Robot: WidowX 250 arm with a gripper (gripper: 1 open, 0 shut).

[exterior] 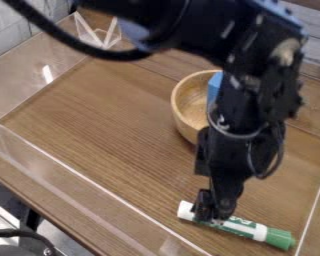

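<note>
My black gripper [219, 200] hangs low at the right of centre, open, its fingertips just over a white and green tube [266, 234] lying at the bottom right of the wooden table. Whether they touch it I cannot tell. Behind the arm, a wooden bowl [190, 100] is partly hidden, with something blue showing by it.
The left and middle of the table [89, 130] are bare wood. Clear edging runs along the left and front edges, and black cables lie at the bottom left corner.
</note>
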